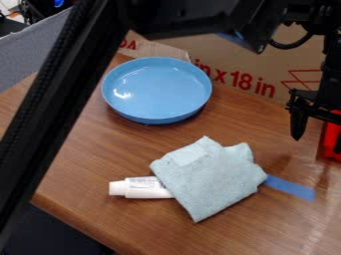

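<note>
My gripper is at the right edge of the view, open, above the table beside a red object that is partly hidden behind it. A light blue cloth lies on the table, covering part of a white tube. A blue plate sits at the back of the table.
A cardboard box stands along the back. A strip of blue tape is on the wooden table. A dark arm part crosses the upper left.
</note>
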